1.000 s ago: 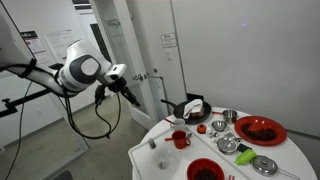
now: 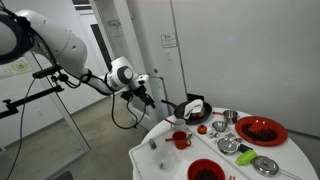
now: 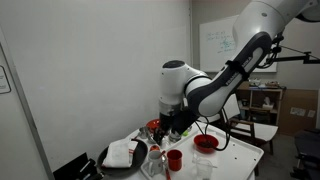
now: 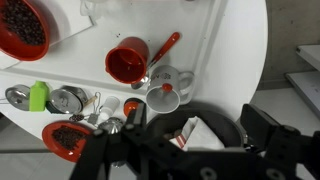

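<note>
My gripper [image 2: 148, 93] hangs in the air above the table, near the black pan, its fingers open and nothing seen between them. From the wrist view, its dark fingers [image 4: 252, 120] stand wide apart over a black pan holding a white cloth [image 4: 198, 134]. A pale grey mug [image 4: 184, 78] with something small and red inside sits just beyond the pan. Beside that mug are a red mug [image 4: 127, 60] and a red-handled utensil [image 4: 166, 47]. In exterior view 2 the gripper [image 3: 170, 134] appears above the crowded table; the arm hides part of what lies behind.
A red bowl [image 2: 206, 170], a red plate of dark bits [image 2: 262, 130], several metal pots, a green item [image 2: 245, 157] and a lidded pan [image 2: 266, 165] crowd the white table. Wall panels stand close behind the table. Its left end [image 2: 142, 158] is fairly clear.
In exterior view 1 the arm and open gripper have moved right, closer to the table and its black pan. Objects on the table have not visibly moved.
</note>
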